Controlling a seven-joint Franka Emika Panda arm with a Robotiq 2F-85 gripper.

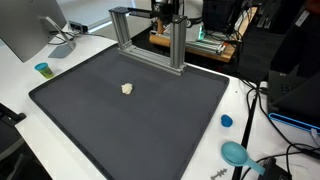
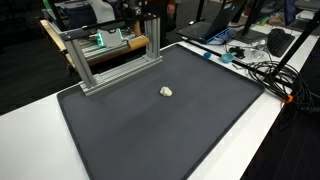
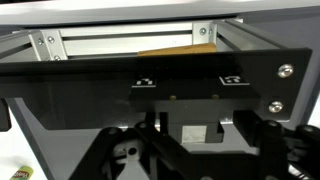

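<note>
In the wrist view, my gripper is below a black horizontal bar, its dark fingers apart. Between them shows a dark block with a small pale patch; contact with the fingers cannot be made out. Above the bar, a silver-framed opening holds a brown flat piece. The silver frame stands at the far edge of the dark board in exterior view 1, and at the back left in exterior view 2. Both exterior views crop or obscure the gripper among dark parts. A small cream-coloured object lies on the board.
The dark board is otherwise clear. Around it lie a green-blue cup, a blue round item and a teal ladle-like item. Loose cables sit at the far right.
</note>
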